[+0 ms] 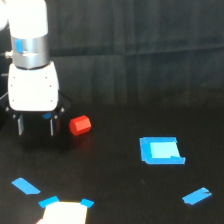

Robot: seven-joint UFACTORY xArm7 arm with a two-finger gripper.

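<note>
A small red block rests on the dark table, left of the middle. Just to its left hangs my gripper, under the white hand of the arm. Its dark fingers stand apart, and nothing shows between them. The black table makes the fingers hard to make out. A clear gap separates gripper and block in the picture; the gripper's height above the table cannot be judged well.
Right of the middle, a pale square is bordered by blue tape. Further tape strips lie at the left and lower right. A whitish object sits at the bottom edge. The table's centre is clear.
</note>
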